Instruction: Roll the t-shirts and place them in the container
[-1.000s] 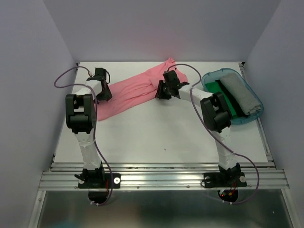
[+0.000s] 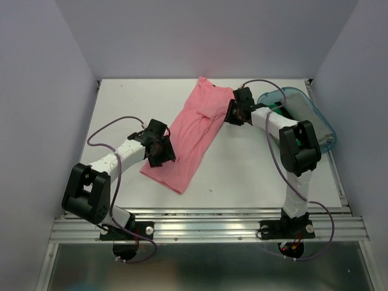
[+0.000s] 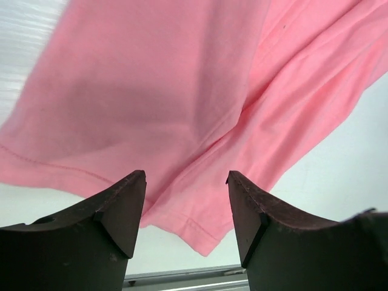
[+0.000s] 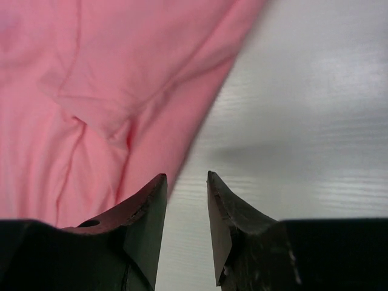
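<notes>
A pink t-shirt (image 2: 193,130), folded into a long strip, lies slantwise on the white table, from the back middle to the front left. Over its near end stands my left gripper (image 2: 163,159). In the left wrist view that gripper is open, with pink cloth (image 3: 151,103) showing beyond and below its spread fingers. My right gripper (image 2: 231,115) is at the shirt's right edge near the back. The right wrist view shows that gripper part open, the gap empty, the shirt's edge (image 4: 176,130) running close by its left finger.
At the back right a teal basket (image 2: 330,144) holds folded cloth (image 2: 306,112), partly hidden by my right arm. The table (image 2: 242,176) is bare in the front middle. Walls close in the sides and back.
The shirt's near end has swung right and toward the front with my left gripper, so the strip slants more steeply. My right gripper has shifted right along the shirt's edge.
</notes>
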